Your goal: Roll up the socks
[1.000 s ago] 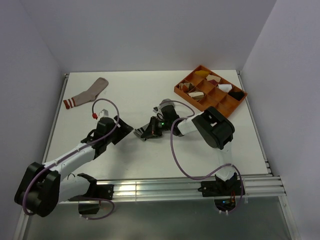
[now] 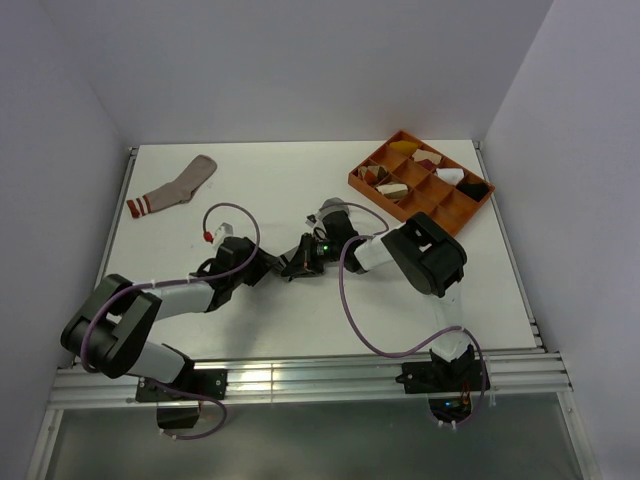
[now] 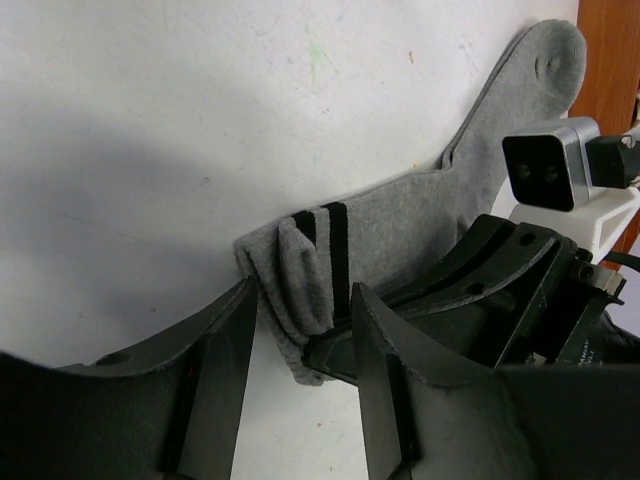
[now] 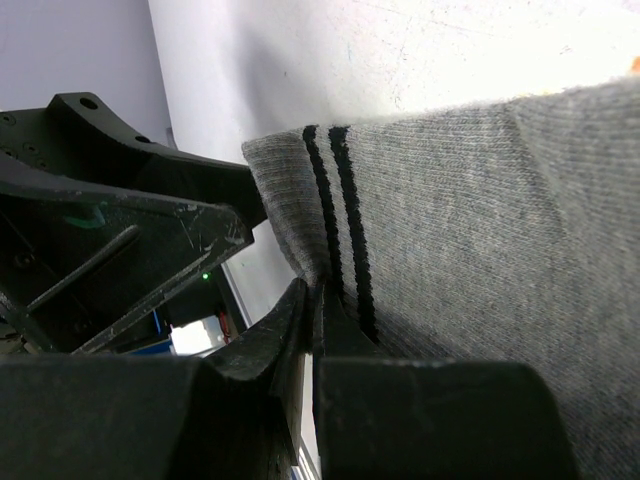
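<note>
A grey sock with black stripes lies mid-table, its toe toward the orange box. My right gripper is shut on the sock near its striped cuff. The cuff's edge stands up in a fold between the fingers of my left gripper, which is part open, one finger to either side. I cannot tell whether those fingers touch the cloth. In the top view, the left gripper meets the cuff from the left. A second pair, brown-grey with red stripes, lies flat at the back left.
An orange divided box stands at the back right, several rolled socks in its compartments. Bare white table shows behind the arms and along the front. Grey walls enclose the back and sides.
My left gripper has moved right, from beside the cuff to the cuff itself. The right arm and the sock's body have stayed nearly still.
</note>
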